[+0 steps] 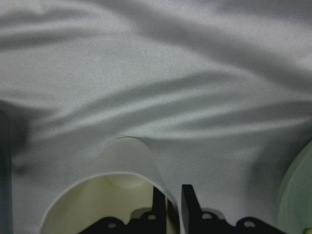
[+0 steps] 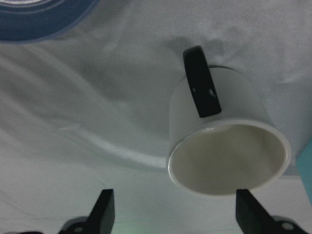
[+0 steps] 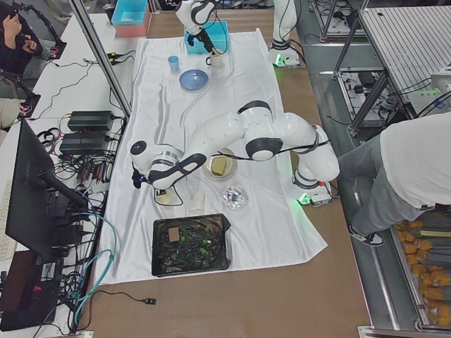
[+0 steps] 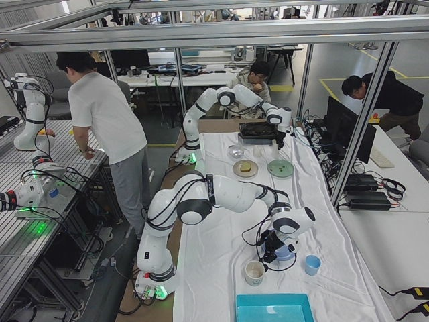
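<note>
In the left wrist view a pale cup point(image 1: 122, 161) lies below my left gripper's camera, its rim between the black fingers of my left gripper; whether they grip it is unclear. A green plate point(image 1: 297, 195) is at the right. In the right wrist view a white mug point(image 2: 224, 161) with a dark handle sits just ahead of my right gripper, which stands open with nothing between its fingers. A blue plate point(image 2: 39, 24) lies at the upper left.
On the white cloth are a blue cup point(image 4: 312, 265), a turquoise tray point(image 4: 273, 308), a plate point(image 4: 245, 163) with a yellow item, and a black tray point(image 3: 190, 264). A person stands beside the cloth's table.
</note>
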